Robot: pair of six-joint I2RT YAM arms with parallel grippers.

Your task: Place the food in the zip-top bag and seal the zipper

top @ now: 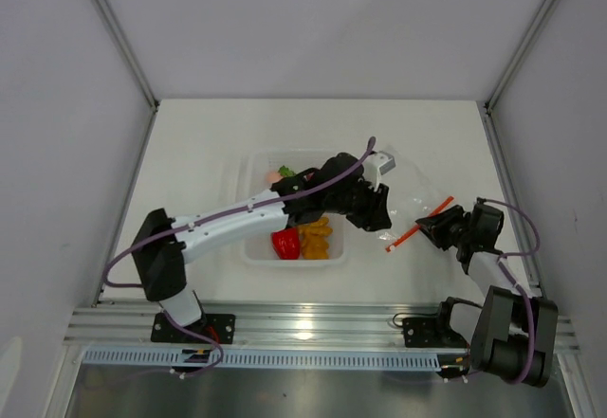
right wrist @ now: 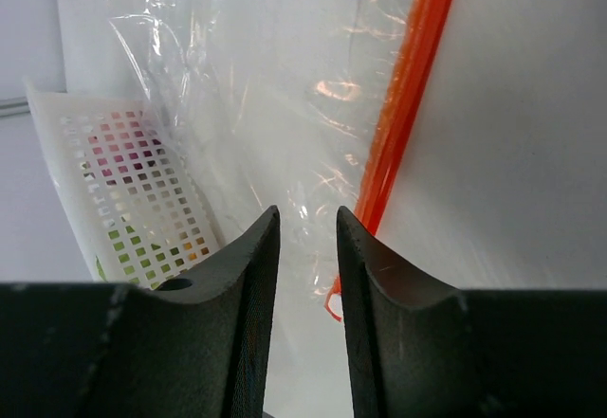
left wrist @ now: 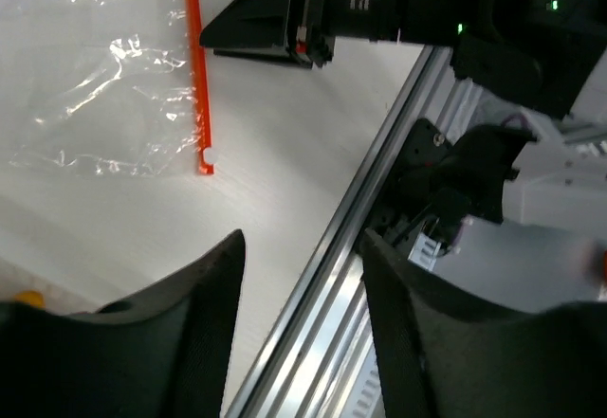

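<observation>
The clear zip top bag (top: 403, 186) lies flat on the table at the right, its red zipper strip (top: 406, 237) running diagonally along the near side. My left gripper (top: 381, 221) hangs just left of the strip's lower end. In the left wrist view its fingers (left wrist: 213, 285) stand apart with bare table between them. My right gripper is over the zipper strip, partly open. Nothing shows gripped there, and the strip (right wrist: 398, 105) passes behind its right finger. Toy food, a red pepper (top: 285, 244) and a yellow-orange piece (top: 316, 239), sits in the white basket (top: 251, 247).
My left arm (top: 228, 227) stretches across the basket and hides part of it. Free table lies behind the basket and to the left. The metal rail (left wrist: 327, 276) borders the front edge, and a wall stands close on the right.
</observation>
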